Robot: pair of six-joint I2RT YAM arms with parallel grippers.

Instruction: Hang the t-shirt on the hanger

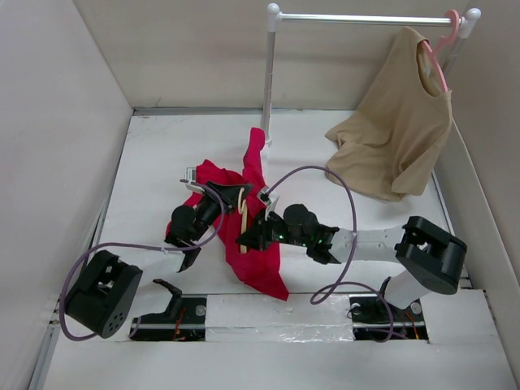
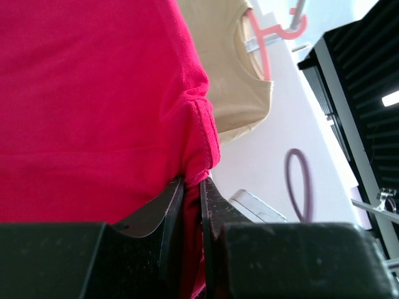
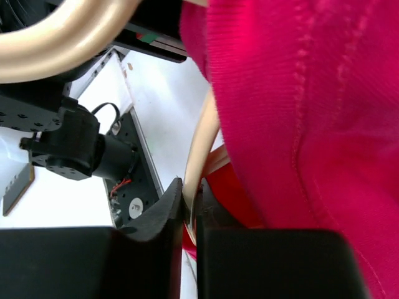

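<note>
The red t shirt (image 1: 260,272) hangs bunched between both arms in the middle of the top view. My left gripper is shut on a fold of it, filling much of the left wrist view. A beige hanger (image 1: 243,227) is partly inside or against the cloth; how far it sits within is unclear. My right gripper is shut on the hanger's curved beige rod, with red fabric (image 3: 299,137) just beside it.
A metal rail (image 1: 357,18) stands at the back. A tan shirt (image 1: 390,130) hangs from a pink hanger (image 1: 447,36) at its right end. White floor is clear left and right of the red cloth.
</note>
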